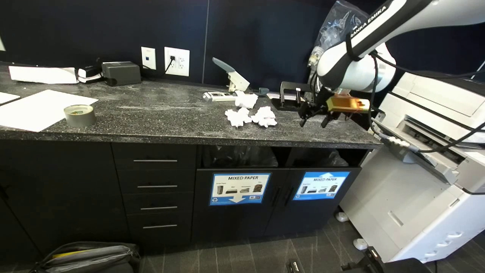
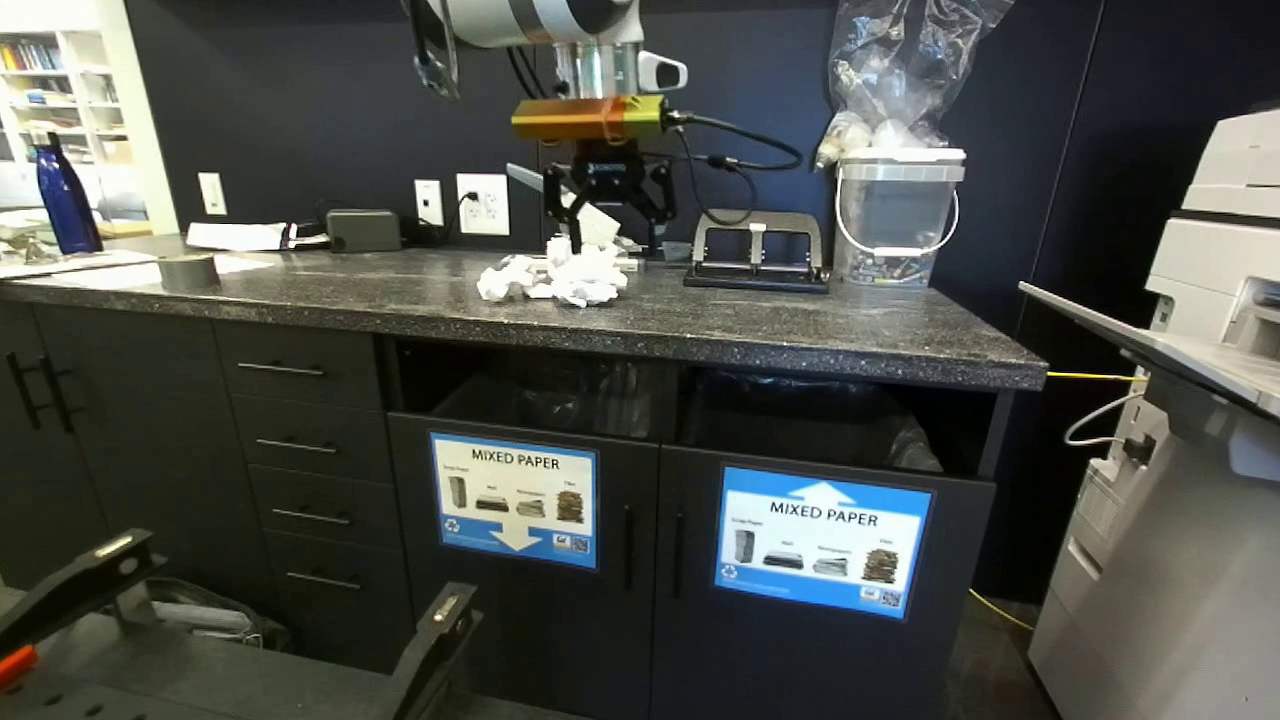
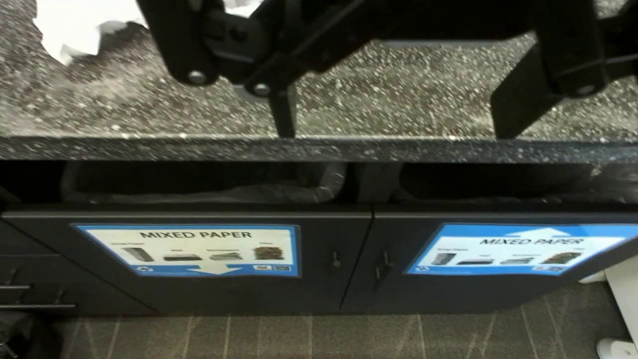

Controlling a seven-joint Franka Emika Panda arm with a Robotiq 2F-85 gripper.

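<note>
Three crumpled white papers lie bunched on the dark speckled counter. My gripper is open, to the right of the papers in exterior view 1, with nothing between its fingers. From exterior view 2, the gripper appears above and partly in front of the bunch of papers. In the wrist view the two fingers stand wide apart over the counter's front edge, and part of a white paper shows at the upper left.
Below the counter are two open bin slots above doors with MIXED PAPER signs. Behind stand a black hole punch, a clear bucket and a stapler. A tape roll sits left; a printer stands right.
</note>
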